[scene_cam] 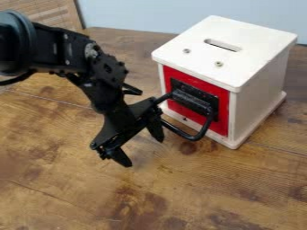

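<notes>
A white wooden box (pixel 252 99) with a slot and two screws on top stands on the right; its red front panel (pixel 216 84) carries a black fitting with a black looped handle (pixel 204 126). My black gripper (pixel 135 142) hangs low at the left of the box, fingers pointing down and open, close to the handle's left end but with nothing visible between them.
The brown wooden table (pixel 132 202) is clear in front and at the left. A pale board stands behind at the back, with a slatted wooden panel at the far upper left.
</notes>
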